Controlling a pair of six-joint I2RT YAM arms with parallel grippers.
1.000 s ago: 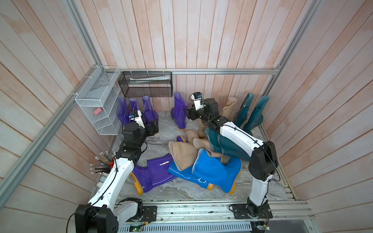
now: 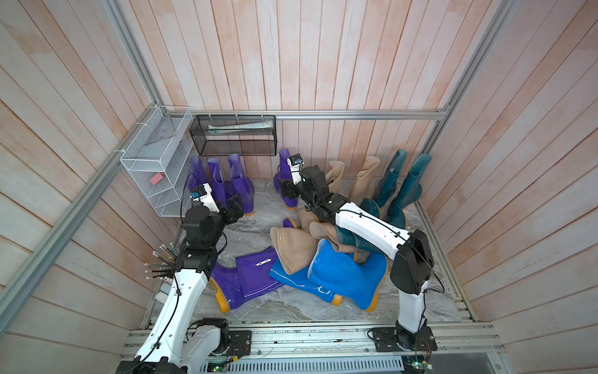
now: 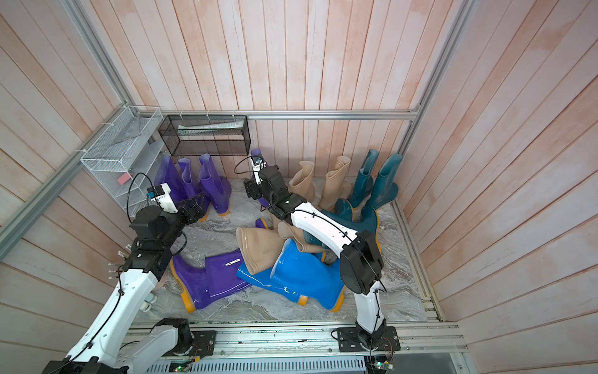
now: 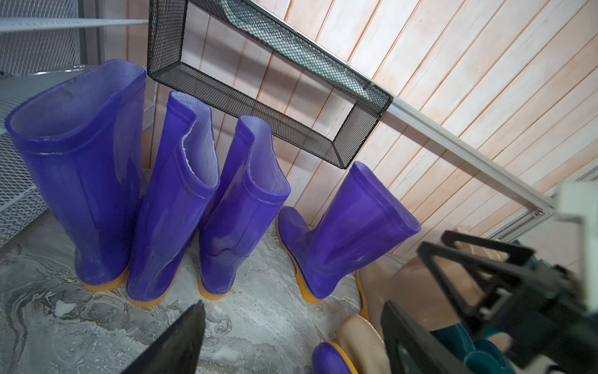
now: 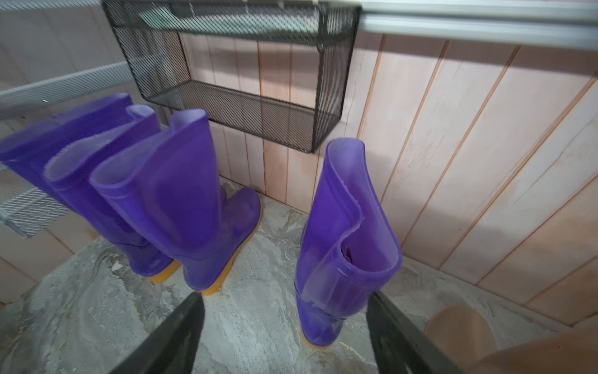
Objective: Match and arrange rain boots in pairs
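Three purple boots [image 4: 239, 205] stand upright at the back left. A fourth purple boot [image 5: 330, 274] stands alone to their right. My right gripper is at this lone boot, its fingers apart; the boot shows near its right finger, and contact cannot be judged. Facing the left group, my left gripper is open and empty. Along the back right stand tan boots [image 2: 366, 174] and teal boots [image 2: 411, 180]. Lying in a heap are a tan boot [image 2: 292, 248], a blue boot [image 2: 342, 274] and a purple boot [image 2: 256, 274], among others.
A black mesh basket [image 2: 233, 137] hangs above the left purple boots. White wire shelves [image 2: 158, 155] occupy the left corner. Bare floor [image 2: 258, 230] lies between the grippers and in front of the purple boots. My right arm passes over the heap.
My right gripper has moved left, across the front of the lone purple boot, uncovering a tan boot behind. My left gripper has shifted left and slightly toward the front. The boots look unmoved.
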